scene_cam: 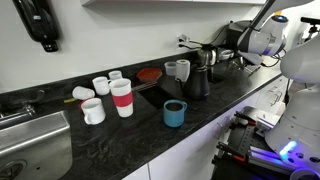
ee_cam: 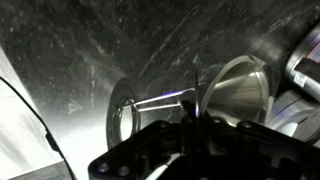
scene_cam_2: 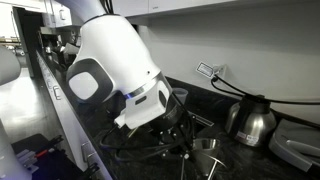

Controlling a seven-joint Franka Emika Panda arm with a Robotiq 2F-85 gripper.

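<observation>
In the wrist view my gripper is shut at the near rim of a shiny metal cup [ee_cam: 240, 92], with its wall apparently between the fingers; the exact contact is hard to see. To the cup's left lies a dark ring-shaped metal piece [ee_cam: 122, 112] joined to thin shiny rods. Exterior view 2 has the metal cup [scene_cam_2: 205, 155] just beside the white arm, whose bulk hides most of the gripper. At the far right of exterior view 1, the gripper [scene_cam: 250, 62] is small and low over the counter's end.
A steel kettle [scene_cam_2: 250, 122] stands close to the cup, near the wall. Farther along the dark counter [scene_cam: 110, 150] are a blue mug [scene_cam: 174, 114], a red-and-white cup [scene_cam: 121, 97], a black kettle [scene_cam: 196, 82] and white mugs. The front of the counter is mostly clear.
</observation>
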